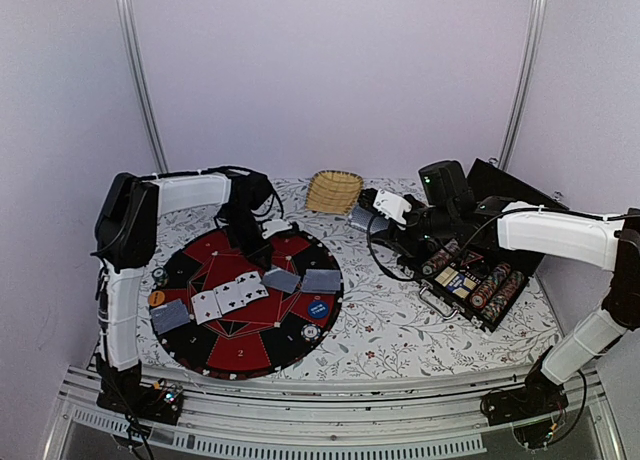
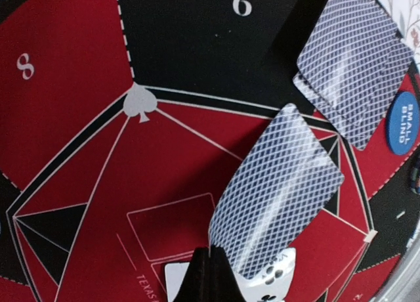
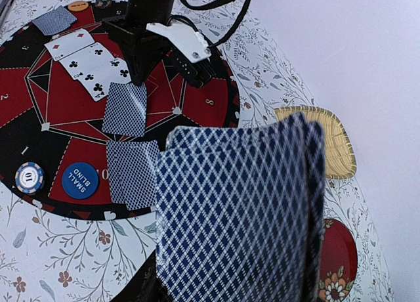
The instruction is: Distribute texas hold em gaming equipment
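My left gripper is low over the red-and-black game mat, shut on the near corner of a blue-backed card, which lies tilted over the face-up cards. Two more card backs lie beside the small blind button; another blue card pile is at the mat's left. My right gripper is raised right of the mat, holding a blue card deck that fills the lower middle of the right wrist view.
A woven basket stands at the back. An open chip case lies at the right. The floral table is clear between mat and case at the front.
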